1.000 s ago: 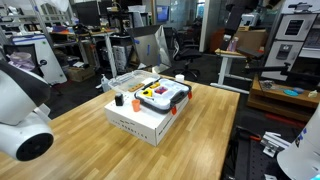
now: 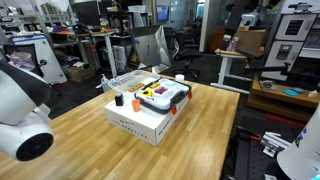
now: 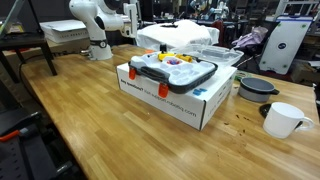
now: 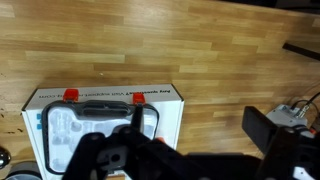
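A white box (image 2: 140, 118) stands on the wooden table, with a grey-rimmed container (image 3: 172, 70) on top. Red clips (image 3: 163, 90) sit along the container's rim, and small yellow items (image 2: 148, 92) show on it. In the wrist view my gripper is open, its dark fingers wide apart. The left one overlaps the container's edge in that view; between them I see the box's corner and bare wood. Nothing is held. An orange cup (image 2: 136, 106) and a black cup (image 2: 119, 100) are beside the container.
A clear bin (image 2: 128, 82) is behind the box. A white mug (image 3: 284, 120) and a dark pot (image 3: 258, 89) stand on the table past the box. Bare table (image 3: 130, 145) lies in front of the box. A white rounded arm part (image 2: 22, 110) fills the left edge of the first exterior view.
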